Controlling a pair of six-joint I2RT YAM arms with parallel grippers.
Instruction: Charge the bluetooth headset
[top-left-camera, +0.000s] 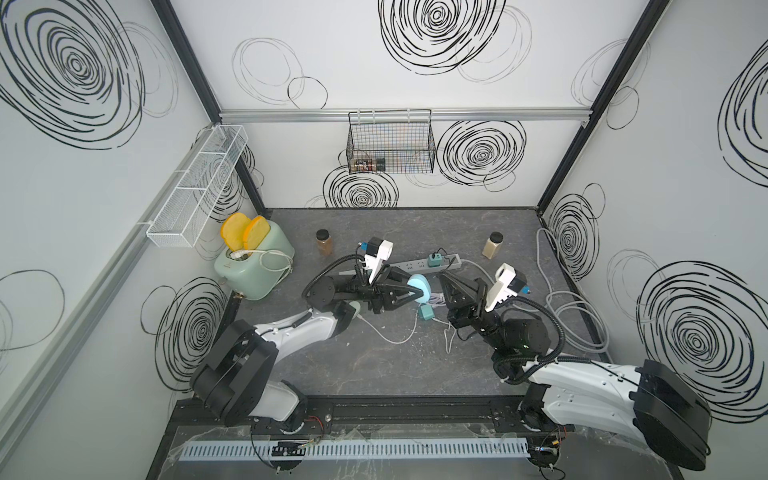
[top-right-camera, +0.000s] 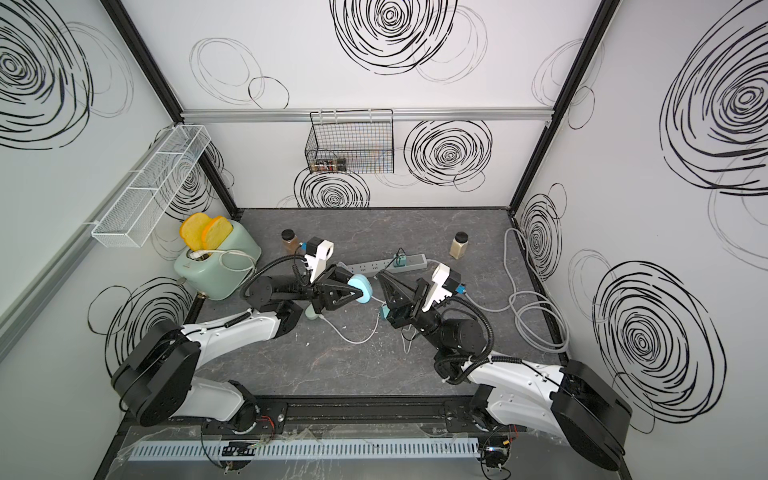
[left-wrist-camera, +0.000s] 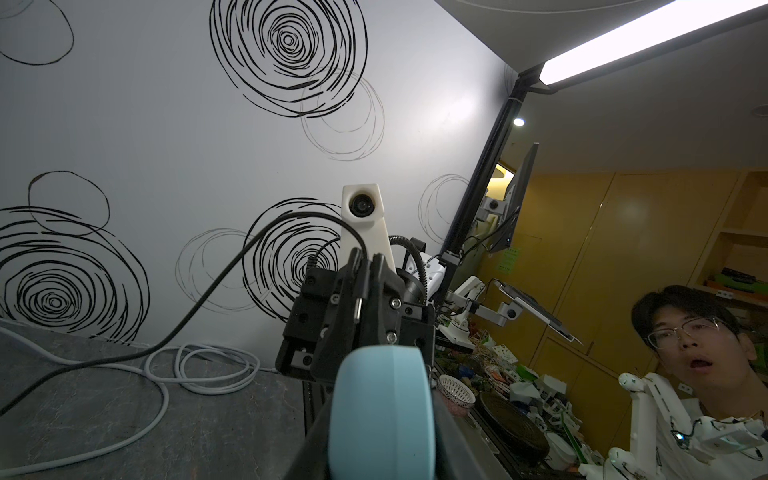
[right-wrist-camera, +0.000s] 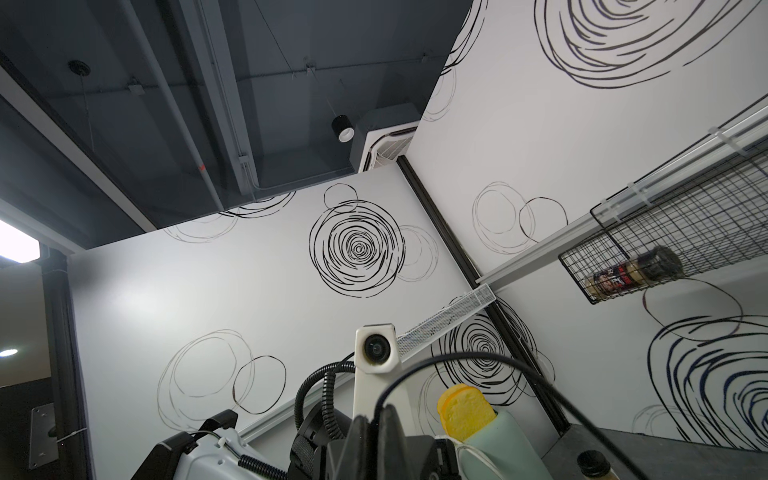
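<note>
A light blue rounded headset case (left-wrist-camera: 382, 416) is clamped in my left gripper (top-left-camera: 413, 291), held up above the table and turned toward the other arm. Just to its right in the top left view, my right gripper (top-left-camera: 445, 280) points at the case with its fingers pressed together on the end of a thin black cable. A small gap separates the two in the top right view, where the case (top-right-camera: 360, 288) is also visible. On the table beneath lies a teal charger block (top-left-camera: 426, 312) with a white cable. Whether the case's port faces my right gripper is hidden.
A white power strip (top-left-camera: 412, 265) with a teal plug (top-left-camera: 435, 260) lies behind the grippers. A green toaster (top-left-camera: 257, 264) stands at the left, and two jars (top-left-camera: 324, 241) stand toward the back. Coiled grey cable (top-left-camera: 572, 320) covers the right side. The front table is clear.
</note>
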